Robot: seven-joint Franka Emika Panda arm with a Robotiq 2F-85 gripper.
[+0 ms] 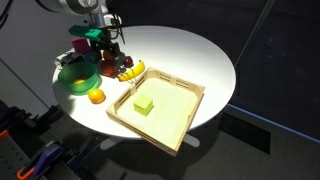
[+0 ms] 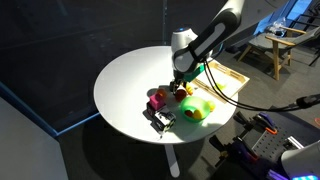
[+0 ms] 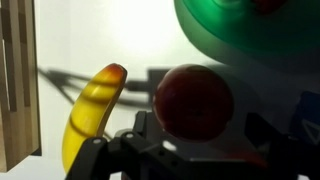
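A round red fruit [image 3: 193, 102] lies under my gripper, which stands open with a finger to either side. The two are too close in the wrist view to tell whether they touch. In exterior view 1 the red fruit [image 1: 107, 68] shows below the white arm, between the green bowl [image 1: 77, 77] and the yellow banana [image 1: 132, 71]. The banana [image 3: 92, 115] appears to the left of the fruit in the wrist view, and the rim of the green bowl [image 3: 215, 42] is at the upper right.
A shallow wooden tray [image 1: 182, 125] holding a yellow-green block [image 1: 143, 104] stands to the right. An orange [image 1: 96, 96] sits beside the bowl. Dark and red items [image 2: 160, 118] lie near the arm. Much of the white table [image 1: 190, 48] is bare.
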